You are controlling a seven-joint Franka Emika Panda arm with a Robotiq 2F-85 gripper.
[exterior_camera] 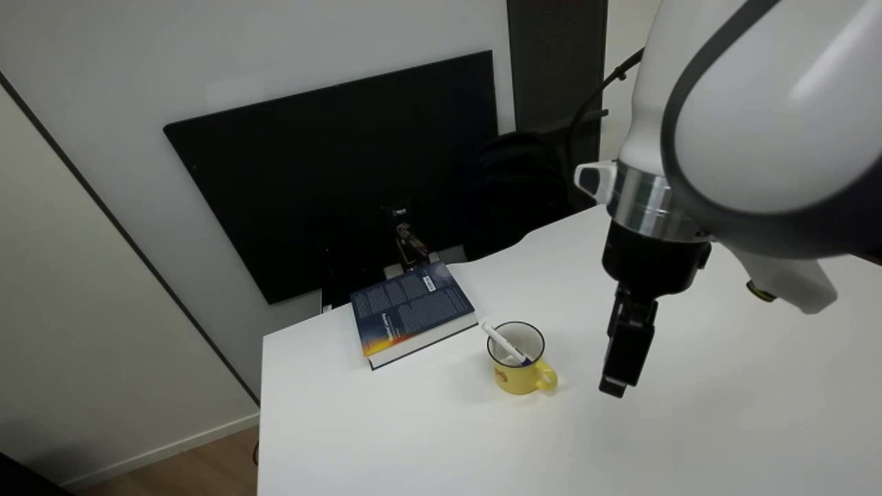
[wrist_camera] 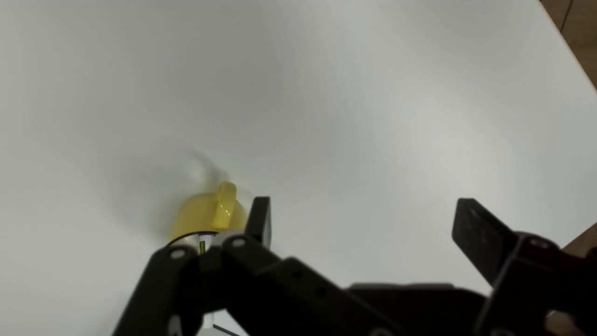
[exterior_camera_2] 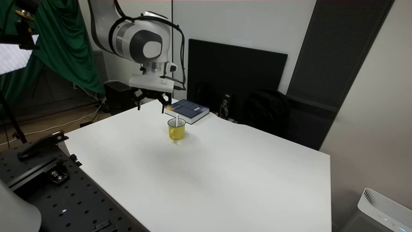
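Observation:
A yellow mug [exterior_camera: 516,379] with a dark rim stands upright on the white table [exterior_camera_2: 239,185]. Leaning inside it is a white marker [exterior_camera: 504,343], its upper end above the rim. My gripper [exterior_camera_2: 151,109] hangs over the table near the mug, its two fingers spread wide with nothing between them. In the wrist view the mug [wrist_camera: 208,214] lies lower left, partly covered by one finger [wrist_camera: 259,221], and the marker [wrist_camera: 205,241] shows only in part. The first exterior view gives the gripper [exterior_camera: 620,376] side-on, to the right of the mug and apart from it.
A thick blue book [exterior_camera: 411,307] lies at the table's back edge, close to the mug. Behind that edge stand a black panel [exterior_camera_2: 233,71] and a dark backpack [exterior_camera_2: 265,110]. Most of the white tabletop is bare.

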